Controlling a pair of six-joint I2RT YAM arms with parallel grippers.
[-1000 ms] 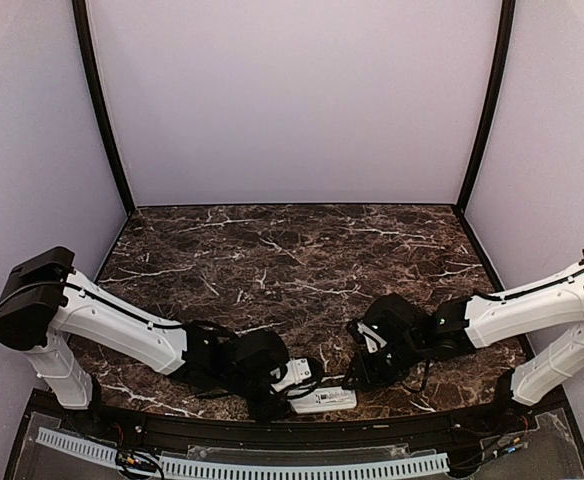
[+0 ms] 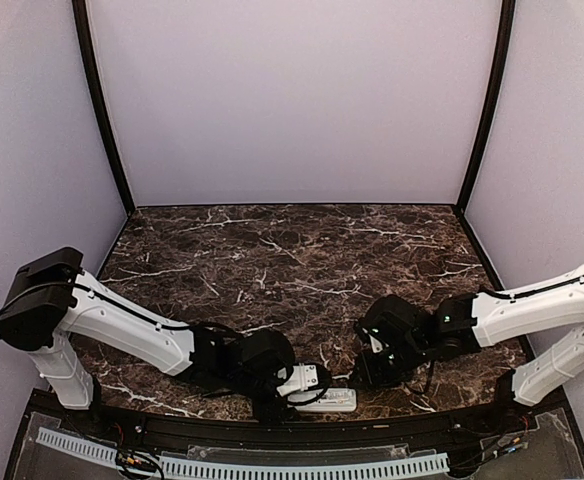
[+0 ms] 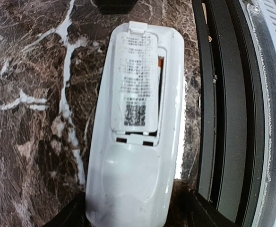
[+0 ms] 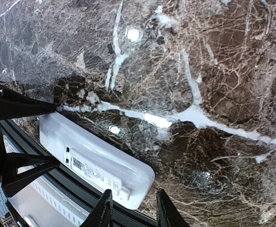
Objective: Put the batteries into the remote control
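Observation:
The white remote control (image 3: 128,175) lies back side up near the table's front edge. Its labelled battery cover (image 3: 135,85) sits askew over the compartment, leaving a dark slit along one side with a bit of orange (image 3: 160,62) showing. My left gripper straddles the remote's plain end, its fingers apart, with a gap visible on one side. Close to the remote's cover end, my right gripper is open with nothing between its fingers. No loose battery is visible; most of the compartment is hidden under the cover.
A dark rail (image 2: 232,430) and a white slotted strip (image 2: 302,468) run along the front, close beside the remote. Behind both arms the brown marbled table (image 2: 292,260) is bare.
My right gripper has drawn slightly right, away from the remote's end. The left gripper has shifted a little to the right; the remote has hardly moved.

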